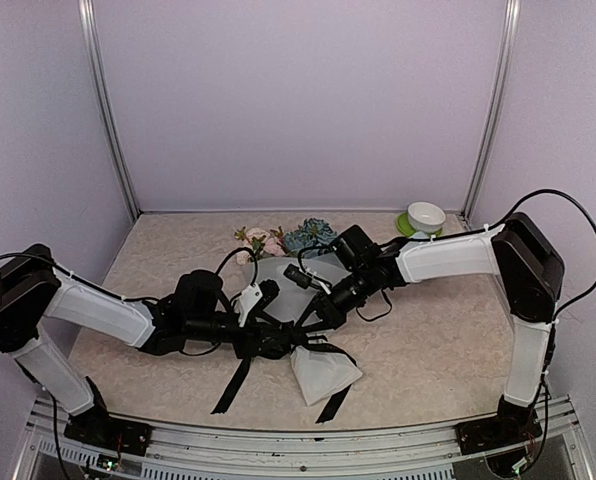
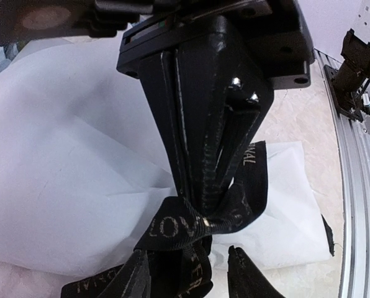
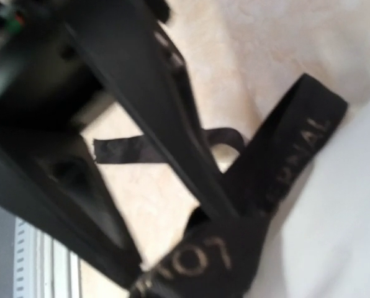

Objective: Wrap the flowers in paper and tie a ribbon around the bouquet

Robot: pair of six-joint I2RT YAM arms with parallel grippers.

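Observation:
Pink flowers (image 1: 263, 242) and blue flowers (image 1: 310, 235) lie at the back, in a white wrapper (image 1: 323, 268) whose pointed end (image 1: 325, 374) spreads towards the front. A black lettered ribbon (image 2: 169, 231) crosses the wrapper's narrow part. My right gripper is shut with its tips down at the ribbon, which loops around them; whether any is pinched is hidden. Below them, the left gripper stands open, its fingers (image 2: 135, 276) apart on either side of a ribbon strand. The right wrist view shows the left gripper's fingers (image 3: 166, 118) beside the lettered loop.
Two loose ribbon tails, left (image 1: 232, 386) and right (image 1: 334, 402), reach towards the front edge. A white bowl (image 1: 426, 216) on a green plate (image 1: 406, 226) stands at the back right. Both arms nearly meet over the wrapper; the table's right side is otherwise clear.

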